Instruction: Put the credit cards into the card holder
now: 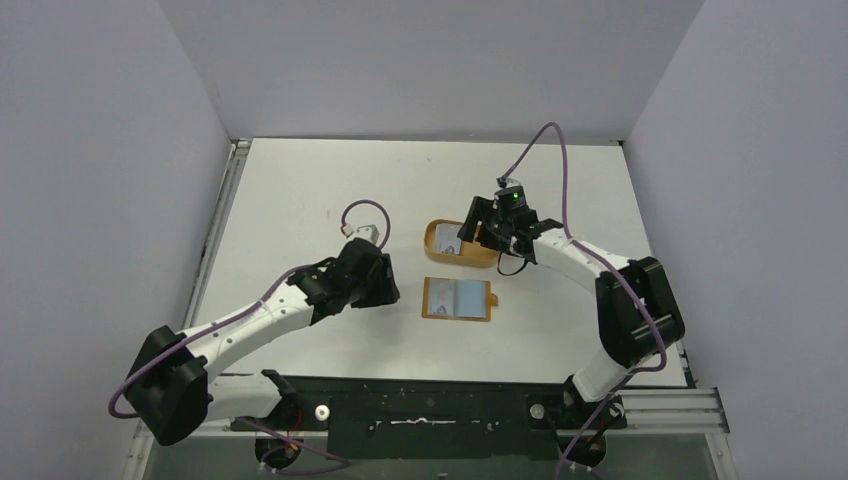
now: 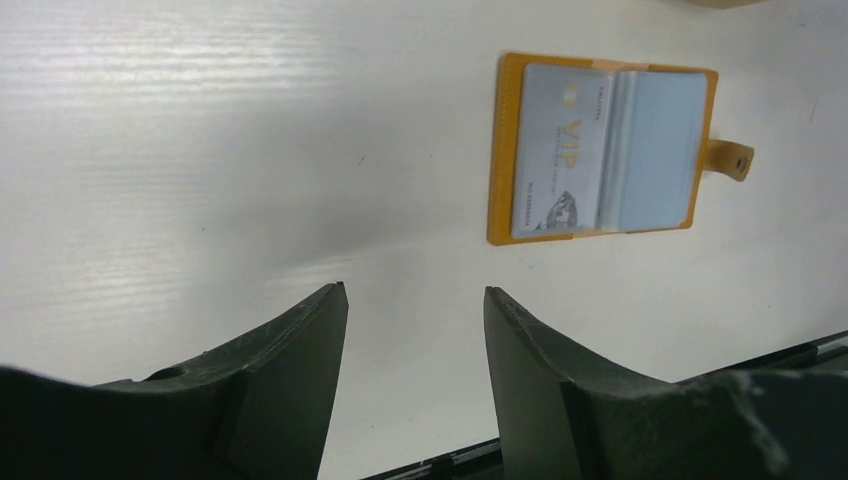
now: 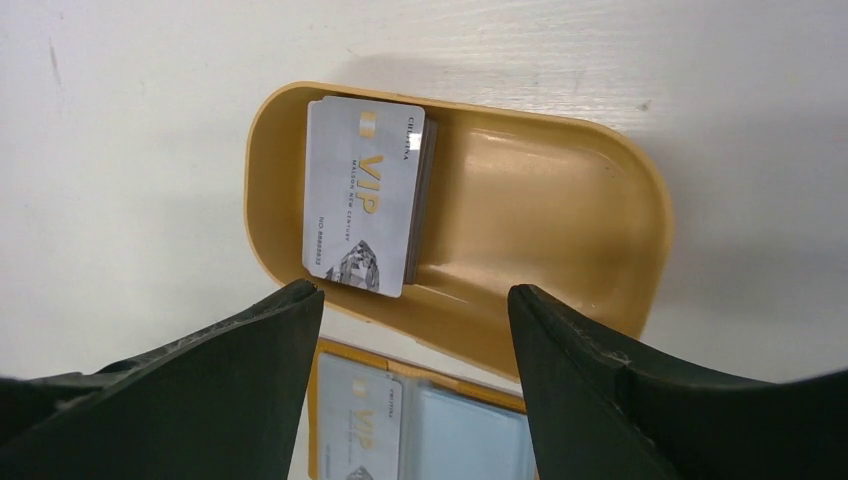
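The card holder [image 2: 503, 150] lies open and flat on the table, a grey VIP card [image 2: 560, 140] under its left clear sleeve and a plain bluish sleeve [image 2: 662, 150] on the right. Behind it, a stack of silver VIP cards [image 3: 360, 190] rests at the left end of a tan tray [image 3: 530, 210]. My right gripper is open above the tray, with no card between its fingers. Left of the holder, over bare table, my left gripper stands open and empty.
A tan strap tab [image 2: 732, 158] sticks out from the holder's right side. The tray's right part is empty. White table [image 1: 290, 220] is clear on the left and at the back; its dark front edge [image 2: 800, 352] runs below the holder.
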